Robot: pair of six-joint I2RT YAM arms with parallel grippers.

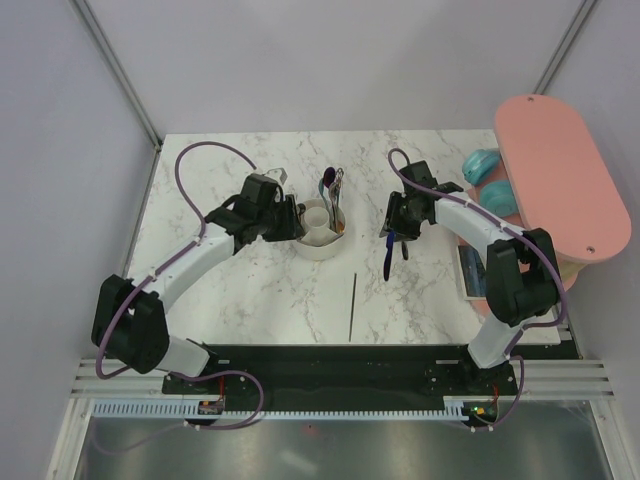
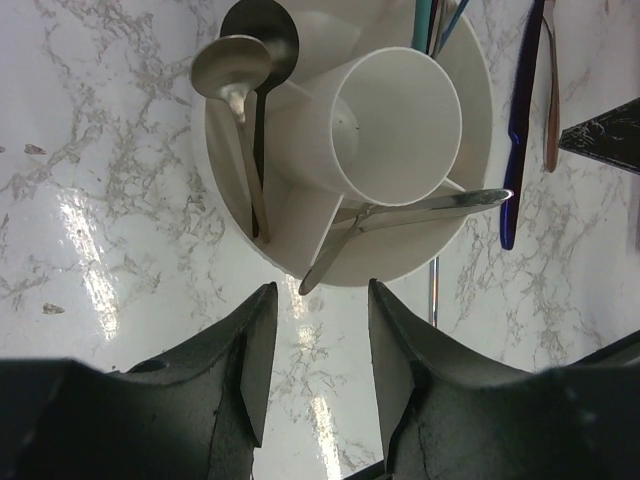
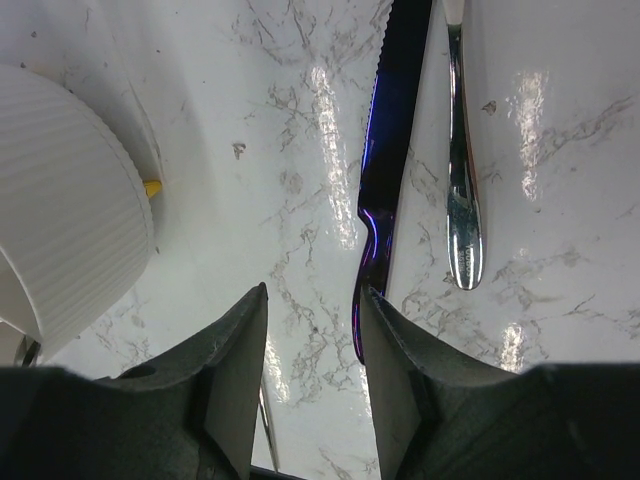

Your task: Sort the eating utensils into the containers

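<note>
A round white divided container with a central cup stands mid-table. Two spoons lean in one compartment; slim silver utensils rest across another, and colourful handles rise from a third. Over the container's left side hovers my left gripper, open and empty, with a silver utensil's end near the gap between its tips. My right gripper is also open, above a dark blue serrated knife, whose handle passes by one fingertip. Right of that knife lies a silver-handled utensil; its far end is cut off.
A thin stick lies on the marble near the front. At the right stand a pink rack with teal bowls and a grey tray. The table's left front is bare.
</note>
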